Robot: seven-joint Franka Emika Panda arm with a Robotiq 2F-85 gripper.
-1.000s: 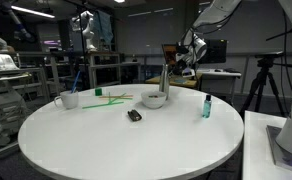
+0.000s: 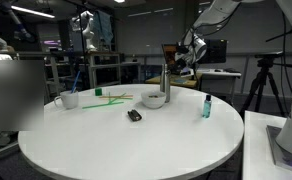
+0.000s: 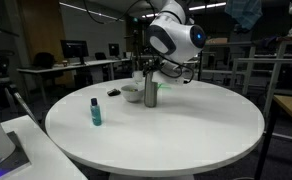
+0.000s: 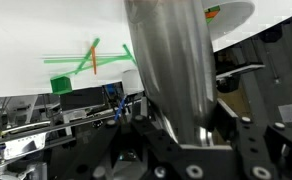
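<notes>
A tall silver metal cylinder (image 3: 151, 94) stands close to upright beside the white bowl (image 3: 132, 95) in exterior view 2. My gripper (image 3: 152, 73) is shut on its upper part, the arm reaching in from behind. In exterior view 1 the cylinder (image 2: 165, 82) rises just behind the bowl (image 2: 153, 100). The cylinder (image 4: 176, 65) fills the middle of the wrist view, between the fingers, and hides what lies behind it. Whether its base touches the table, I cannot tell.
A blue-green bottle (image 2: 207, 104) stands near the right edge of the table (image 2: 136, 150). A dark object (image 2: 134, 115) lies near the middle. A white mug (image 2: 68, 100), a green block (image 2: 98, 92) and thin coloured sticks (image 2: 111, 99) lie farther left. The front of the table is clear.
A grey area now covers the left edge of exterior view 1. The table objects have not moved.
</notes>
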